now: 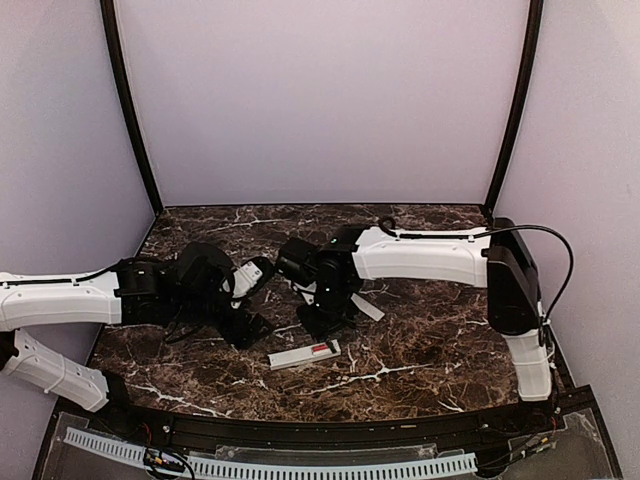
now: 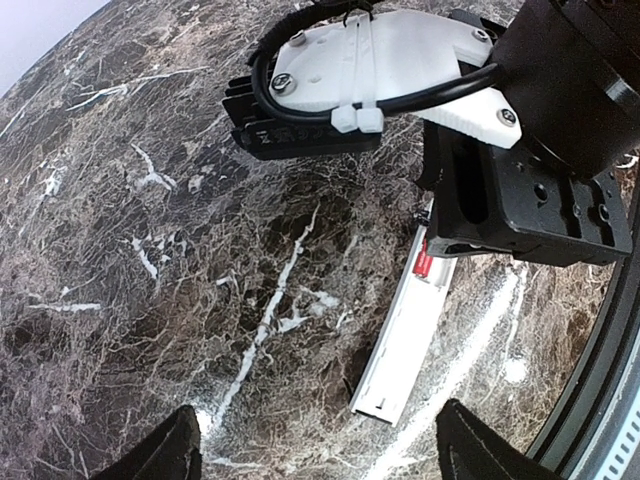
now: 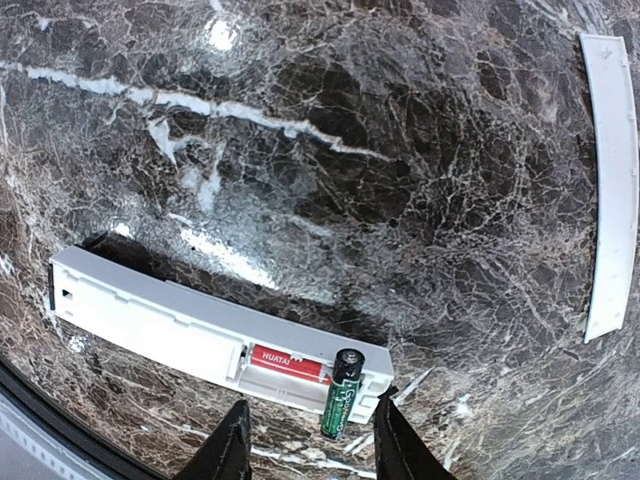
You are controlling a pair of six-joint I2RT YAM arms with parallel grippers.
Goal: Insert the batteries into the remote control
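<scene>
The white remote control (image 3: 140, 315) lies with its battery compartment open, a red battery (image 3: 285, 361) lying in it. A green battery (image 3: 339, 400) lies crosswise on the compartment's right end. My right gripper is open just above that end, its fingers either side of the green battery, apart from it as far as shows. My left gripper stands open to the left of the remote, with nothing seen between its fingers. The white battery cover (image 3: 607, 185) lies apart on the table behind the remote, partly hidden by the right arm in the top view.
The marble table (image 1: 440, 360) is clear at the right and at the back. A dark front edge with a slotted rail (image 1: 270, 465) runs along the near side. The two grippers are close together over the middle.
</scene>
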